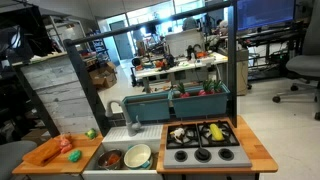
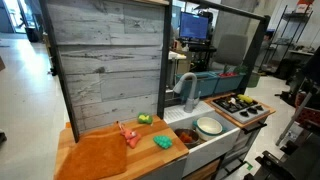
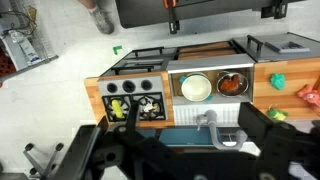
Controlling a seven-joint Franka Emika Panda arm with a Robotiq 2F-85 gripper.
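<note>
My gripper is open, seen from behind at the bottom of the wrist view, with its dark fingers [image 3: 131, 119] wide apart and nothing held between them. It hangs high above a toy kitchen. The sink [image 3: 213, 97] holds a pale bowl [image 3: 196, 88] and a metal pot [image 3: 234, 84] with reddish contents. On the stove [image 1: 203, 156] lie a yellow-green item [image 1: 216, 132] and a small whitish item [image 1: 178, 133]. An orange towel [image 2: 94, 156], a teal-green item [image 2: 163, 142] and a pinkish-red item [image 2: 128, 134] rest on the wooden counter [image 2: 148, 156].
A grey faucet [image 1: 132, 117] rises behind the sink. A teal rack [image 1: 198, 103] stands behind the stove. A white plank wall [image 2: 112, 82] and dark posts [image 1: 232, 65] frame the counter. Another green item [image 2: 145, 119] sits near that wall.
</note>
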